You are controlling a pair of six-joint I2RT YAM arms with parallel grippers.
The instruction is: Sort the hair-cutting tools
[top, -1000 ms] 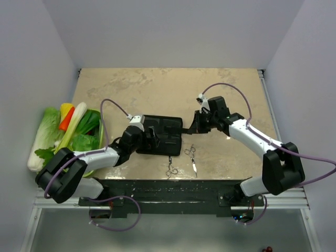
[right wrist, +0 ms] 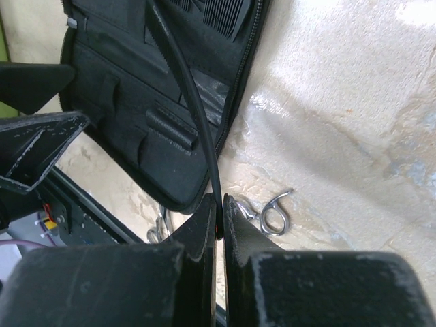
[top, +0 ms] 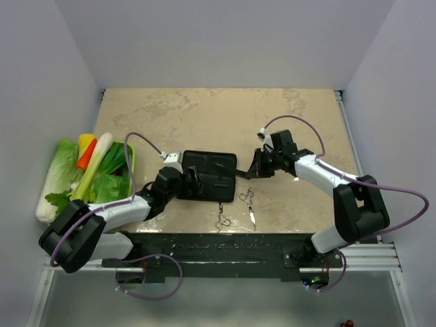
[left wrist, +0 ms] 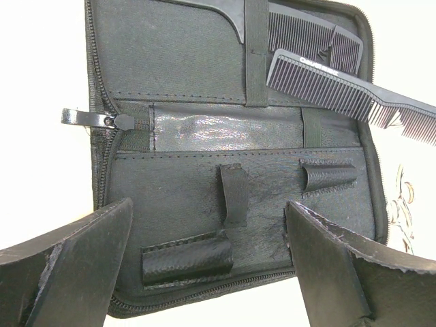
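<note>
A black zip case (top: pixel 216 189) lies spread open on the table. My right gripper is shut on one end of a black comb (right wrist: pixel 194 105), just off the case's right edge. In the left wrist view this comb (left wrist: pixel 327 85) slants over the upper right of the case, its free end above another comb (left wrist: pixel 300 33) tucked under an elastic strap (left wrist: pixel 256 75). My left gripper stands open above the case's left side, with nothing held. Two scissors, one left (top: pixel 221 219) and one right (top: pixel 248 199), lie in front of the case.
Toward the far left, a green basket (top: pixel 131 158) of vegetables sits beside the left arm. The table (top: pixel 204 116) is bare behind the case and to the right of the scissors. A dark front edge (top: pixel 218 243) runs close below the scissors.
Over the last second my left gripper has shifted slightly left. My right gripper has moved only a little, and the comb's visible angle at the case edge has changed slightly. The scissors stay put.
</note>
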